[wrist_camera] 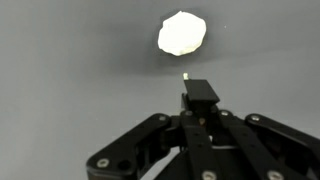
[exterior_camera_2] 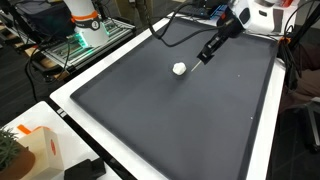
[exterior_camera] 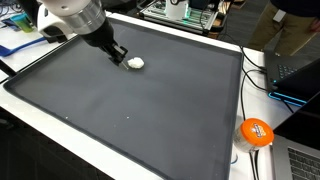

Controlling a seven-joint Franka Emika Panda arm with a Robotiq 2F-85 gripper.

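A small white lump (exterior_camera: pixel 136 63) lies on the dark grey board (exterior_camera: pixel 140 115), close to its far side; the wrist view has the white lump (wrist_camera: pixel 182 33) above the fingertips. My gripper is shut on a thin pale stick (wrist_camera: pixel 185 76), whose light end points toward the lump with a gap showing between them. In the second exterior view, the thin stick (exterior_camera_2: pixel 196 65) slants down from the gripper (exterior_camera_2: pixel 208 50) toward the board, beside the white lump (exterior_camera_2: pixel 179 69). Whether its tip touches the board I cannot tell.
An orange-topped container (exterior_camera: pixel 254 133) stands off the board's right side, near laptops (exterior_camera: pixel 292 85). Dark cables (exterior_camera_2: pixel 165 43) cross the board's back edge. Most of the board is bare.
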